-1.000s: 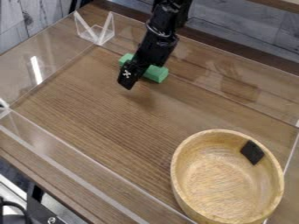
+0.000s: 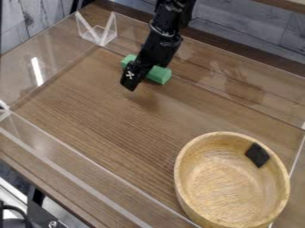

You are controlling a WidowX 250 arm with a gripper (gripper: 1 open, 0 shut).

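A black robot arm reaches down from the top middle to my gripper [image 2: 136, 75], which is open and low over the wooden table near its back. Partly behind the gripper lies a green object [image 2: 155, 73]; whether the fingers touch it cannot be told.
A large tan round container [image 2: 226, 209] with a black patch on its inner wall fills the lower right. Clear plastic pieces stand at the left edge and top left. Dark cables lie at the lower left corner. The middle and left of the table are clear.
My gripper and arm have shifted very slightly; little else differs.
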